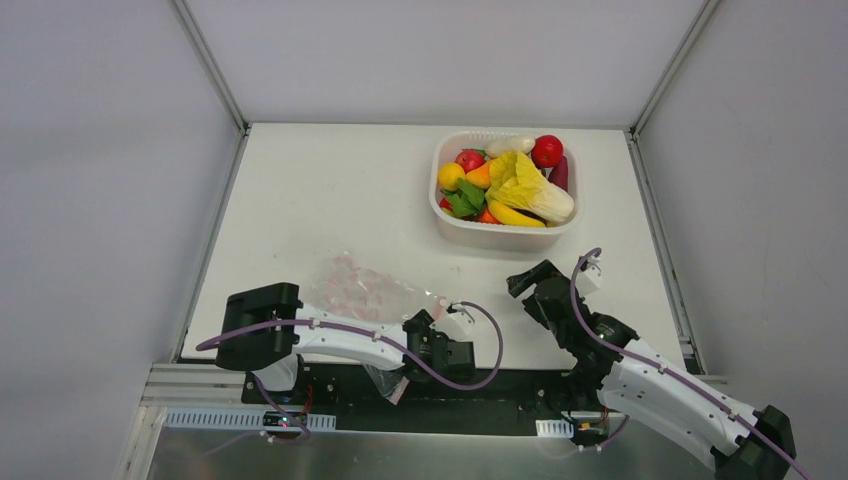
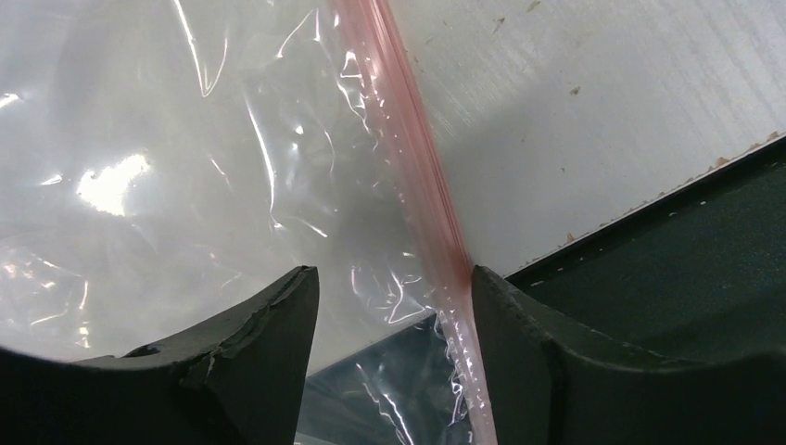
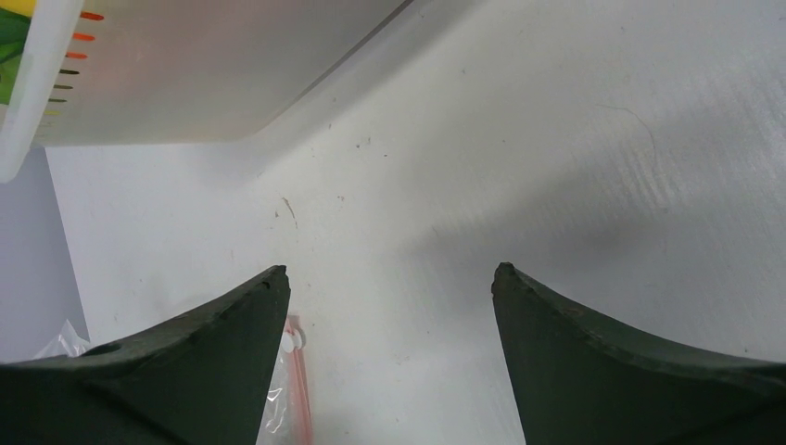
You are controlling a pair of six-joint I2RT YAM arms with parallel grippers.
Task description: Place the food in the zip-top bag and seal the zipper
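Note:
A clear zip top bag (image 1: 362,290) with a pink zipper strip (image 2: 422,176) lies flat at the table's front, one corner hanging over the edge. Over that zipper end, my left gripper stands open; its right finger (image 2: 510,343) comes close to the strip, and whether they touch I cannot tell. The left arm covers much of the bag from above. Food, including a cabbage (image 1: 520,185) and a banana (image 1: 515,216), fills a white basket (image 1: 470,232). My right gripper is open over bare table, in front of the basket, with nothing between its fingers.
The table's front edge (image 2: 612,222) drops to a dark gap beneath the left gripper. Bare table (image 1: 330,180) lies left of the basket. The basket's wall (image 3: 185,93) rises just ahead of the right gripper.

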